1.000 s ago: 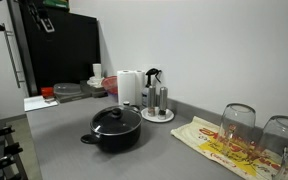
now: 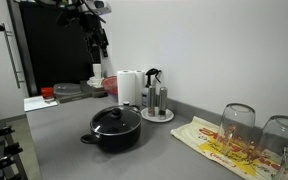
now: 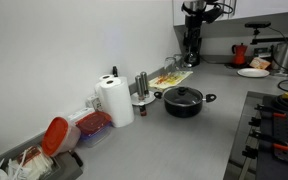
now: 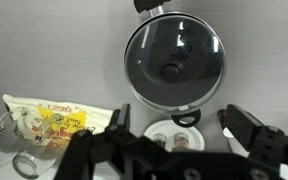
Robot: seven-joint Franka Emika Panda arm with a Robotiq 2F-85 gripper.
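Note:
A black pot with a glass lid [image 2: 116, 124] stands on the grey table. The lid's round black knob [image 4: 170, 73] shows near the pot's middle in the wrist view. My gripper is open over the table, its fingers spread wide near the lower edge of that view, with nothing held between them. From exterior view 2 the gripper [image 3: 192, 45] hangs well above the table, clear of the pot [image 3: 184, 101]. One side handle [image 4: 186, 116] of the pot appears between the fingers in the wrist view, but far below them.
Behind the pot are a paper towel roll [image 2: 131, 87], a white plate [image 2: 158, 116] bearing shakers, and a spray bottle. Glass jars [image 2: 237, 124] stand on a yellow printed cloth [image 2: 201, 135]. The table left of the pot is clear in exterior view 1.
In exterior view 1 my arm is now further right and a little lower than a second ago. Pot, lid and the other table items have stayed put.

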